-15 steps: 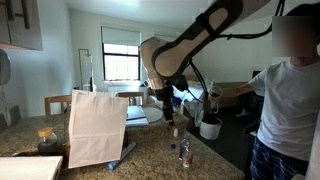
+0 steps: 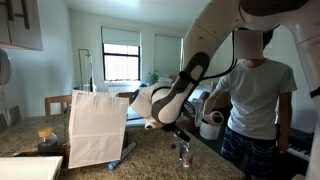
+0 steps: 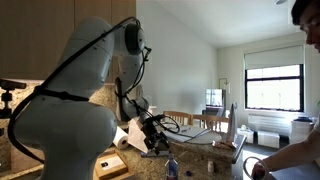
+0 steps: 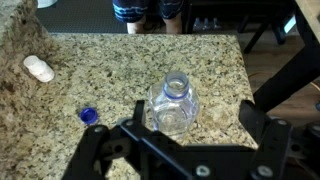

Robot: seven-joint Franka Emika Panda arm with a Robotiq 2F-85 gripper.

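A clear plastic bottle (image 4: 173, 108) stands upright and uncapped on the speckled granite counter (image 4: 115, 60) in the wrist view. My gripper is open, its fingers apart at the lower edge of that view, with the bottle beyond and slightly left of the gap. Nothing is held. In exterior view 1 the gripper (image 2: 178, 128) hangs just above and behind the bottle (image 2: 186, 156). Exterior view 2 shows the bottle (image 3: 172, 169) at the bottom, near the arm. A blue cap (image 4: 89, 116) lies on the counter left of the bottle.
A small white bottle (image 4: 39, 68) stands farther left. A tall white paper bag (image 2: 97, 130) and a yellow-lidded jar (image 2: 48, 142) occupy the counter's left part. A person (image 2: 254, 105) stands close by at the right, beyond the counter edge.
The arm has come lower, bringing the gripper down and slightly right towards the bottle in exterior view 1. The person has shifted left. Bottle and bag have stayed put.
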